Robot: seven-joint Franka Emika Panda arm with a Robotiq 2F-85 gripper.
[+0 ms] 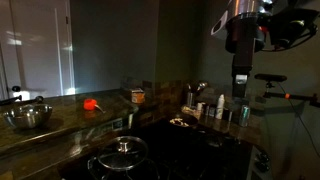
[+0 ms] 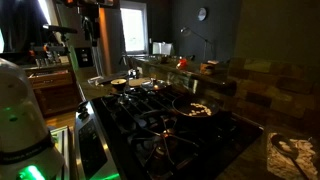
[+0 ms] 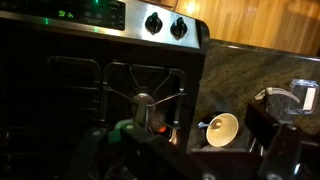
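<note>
My gripper [image 1: 240, 82] hangs high above the counter at the right end of the stove, pointing down. In the wrist view its two dark fingers [image 3: 262, 125] stand wide apart, so it looks open, with nothing visibly held. Below lies a white cup or bowl [image 3: 221, 130] on the dark stone counter, with something small inside. A pot with a glass lid [image 1: 122, 153] sits on the stove's near part in exterior view 1. On another burner is a pan [image 2: 195, 106] with pale pieces of food in it.
A metal bowl [image 1: 28, 115] and a red item [image 1: 91, 104] rest on the back ledge. Bottles [image 1: 220, 106] stand near the wall on the right. A spoon [image 2: 288, 150] lies on a light mat at the right. Stove knobs [image 3: 153, 23] line the front edge. The scene is dim.
</note>
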